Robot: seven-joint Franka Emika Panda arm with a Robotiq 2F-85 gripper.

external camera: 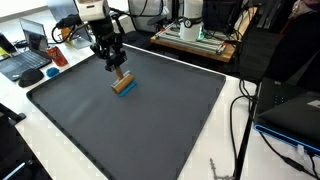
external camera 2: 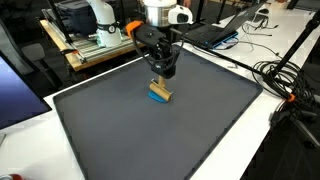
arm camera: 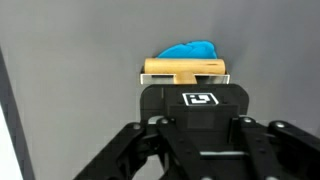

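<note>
A wooden mallet-like piece (arm camera: pixel 184 66) has a thick crossbar and a short handle. My gripper is shut on that handle, which shows between its fingers in the wrist view. From the first exterior view, the gripper (external camera: pixel 118 68) is above the crossbar, pointing down at the dark table. A blue piece (arm camera: pixel 190 49) lies right beside the crossbar; in the second exterior view the blue piece (external camera 2: pixel 157 97) shows at the crossbar's lower left. Whether the wood touches the blue piece or the table, I cannot tell.
The dark tabletop (external camera: pixel 150 130) is clear toward the front and right. A red can, a small blue object and a laptop (external camera: pixel 30 45) stand off to the left. Cables (external camera: pixel 240 110) run along the table's right side.
</note>
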